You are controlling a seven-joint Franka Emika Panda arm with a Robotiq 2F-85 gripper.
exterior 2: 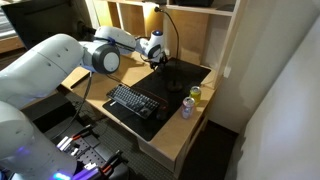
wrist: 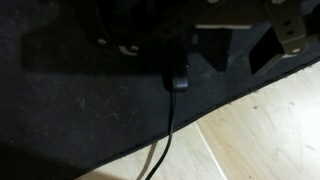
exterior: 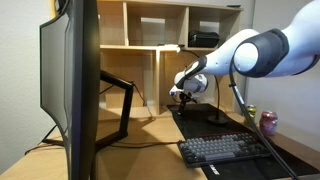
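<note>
At the far end of the black desk mat (exterior: 222, 125), my gripper (exterior: 183, 100) hangs low, close to the mat's surface. In the wrist view its dark fingers (wrist: 275, 48) show along the top edge, spread apart, so the gripper is open. Near the gap between them lies a small black thing (wrist: 178, 82) with a thin black cable (wrist: 171, 118) running off the mat. Its upper part is in shadow, and what it is cannot be made out. Exterior view 2 also has the gripper (exterior 2: 156, 64) over the mat's far part.
A grey keyboard (exterior: 222, 149) lies on the mat's near half. Two cans, one yellow-green (exterior 2: 195, 93) and one pinkish (exterior 2: 187, 107), stand beside the mat. A large monitor (exterior: 68, 85) fills the left of exterior view 1; wooden shelves (exterior: 145, 65) rise behind the desk.
</note>
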